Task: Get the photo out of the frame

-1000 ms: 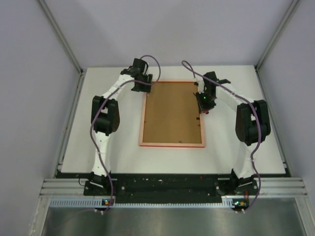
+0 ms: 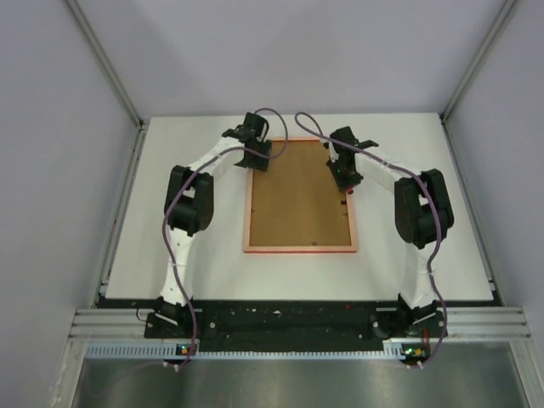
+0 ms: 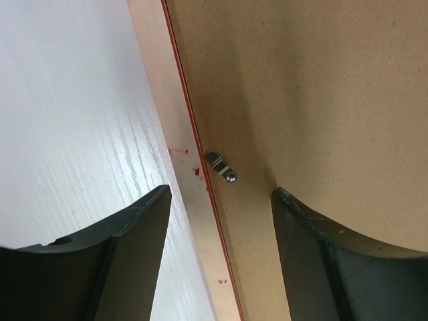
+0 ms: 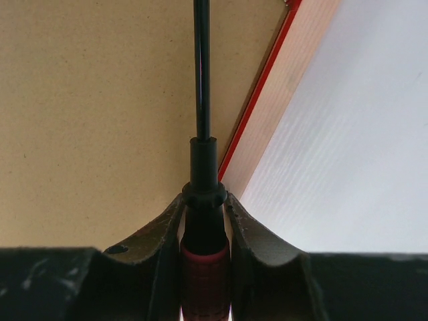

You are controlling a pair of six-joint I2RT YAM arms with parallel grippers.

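Observation:
Face down on the table lies the frame [image 2: 248, 217], a pale pink wooden border with a red inner edge around a brown backing board [image 2: 297, 204]; no photo shows. In the left wrist view a small metal clip [image 3: 221, 167] pokes from the inner edge over the board. My left gripper is open above the frame's left border, its fingers on either side of the border and clip, touching neither visibly. My right gripper is shut on a black screwdriver-like tool [image 4: 202, 160] with a dark red handle, held over the board near the right border.
More small dark clips or marks [image 2: 343, 202] sit along the frame's right inner edge. White table [image 2: 187, 272] lies bare on both sides and in front of the frame. Thin purple cables [image 2: 166, 229] loop over both arms.
The left gripper has moved right and slightly down over the frame's left border. My right gripper has shifted left with the tool. The frame has slid slightly to the right.

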